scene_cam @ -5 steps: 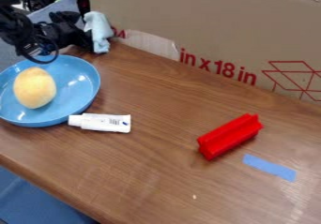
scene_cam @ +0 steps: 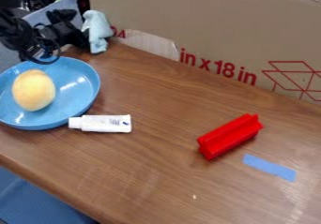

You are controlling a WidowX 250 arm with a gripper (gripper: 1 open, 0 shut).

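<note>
A dark robot arm with its gripper (scene_cam: 51, 36) is at the top left, above the back of the blue plate; its fingertips are too dark and small to make out clearly. A yellow round object (scene_cam: 34, 90) lies on the blue plate (scene_cam: 78, 87). A white tube (scene_cam: 100, 123) lies just right of the plate, and a red oblong object (scene_cam: 230, 135) lies at the right of the table.
A cardboard box wall (scene_cam: 213, 22) runs along the back. A light blue cloth (scene_cam: 98, 31) is beside the gripper. A blue tape strip (scene_cam: 268, 167) lies at the right. The middle of the wooden table (scene_cam: 157, 171) is clear.
The dark arm at the top left has shifted slightly. The objects on the table have not moved.
</note>
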